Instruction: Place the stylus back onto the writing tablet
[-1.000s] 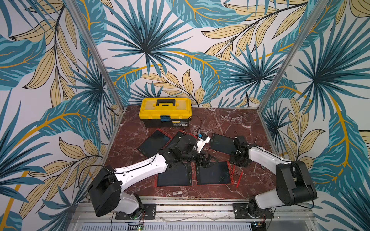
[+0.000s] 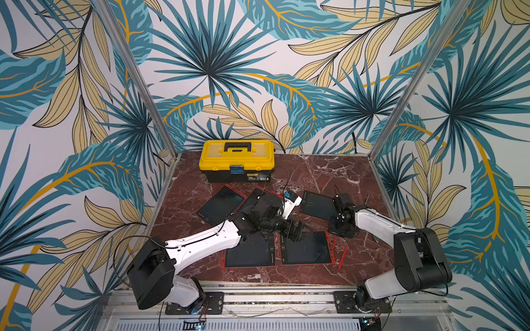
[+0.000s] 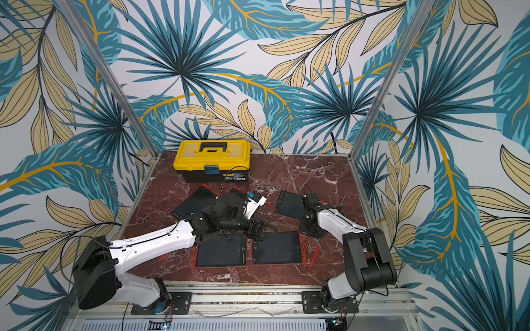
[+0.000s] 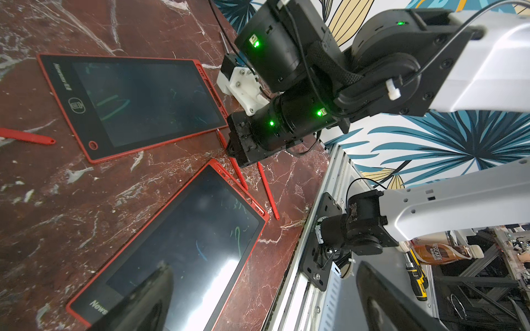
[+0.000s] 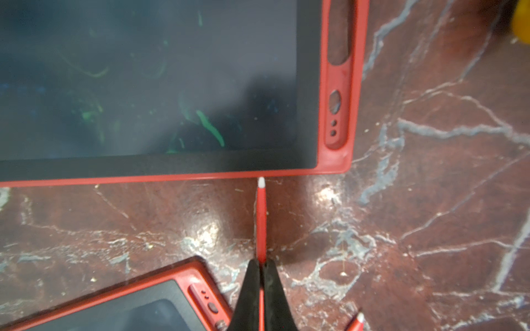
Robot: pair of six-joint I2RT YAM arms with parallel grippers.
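My right gripper is shut on a red stylus, whose thin red body shows between the fingers. The white nib points at the long edge of a red-framed black tablet and lies just outside that edge. In the left wrist view the same stylus is seen near the tablet's corner, partly covered by the gripper. The tablet's pen slot looks empty. Wide open, my left gripper hangs over the tablets with nothing between its fingers.
Another tablet lies close by, with a second stylus beside it. A further stylus rests at the left. The yellow toolbox stands at the back left; the back right tabletop is clear.
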